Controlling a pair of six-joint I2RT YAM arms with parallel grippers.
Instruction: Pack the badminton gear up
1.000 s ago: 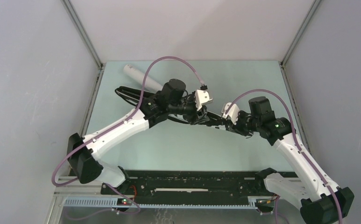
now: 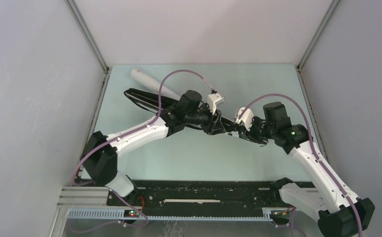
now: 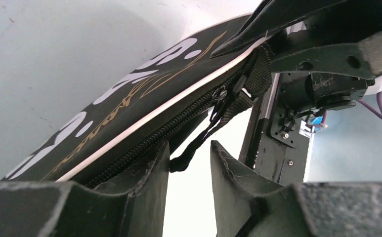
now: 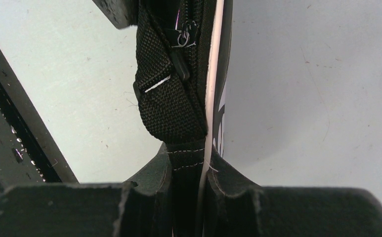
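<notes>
The black racket bag (image 2: 147,98) runs from the upper left of the table toward both grippers. Pale lettering, a pink piping edge and a zipper mark the bag (image 3: 129,106) in the left wrist view. Its zipper pull (image 3: 193,150) has a cord tail hanging at the gap of my left gripper, whose fingers stand apart; the tail's tip lies near the left finger. My right gripper is closed on the narrow end of the bag (image 4: 185,170), just past a folded webbing loop (image 4: 171,106).
A white tube (image 2: 151,81) lies behind the bag at the back left. Free table (image 2: 193,160) shows in front of the grippers and at the back right. A black rail (image 2: 193,190) borders the front edge.
My left arm has shifted to the right, its gripper coming closer to the right one. The bag's far end has shifted slightly. The right arm stays where it was.
</notes>
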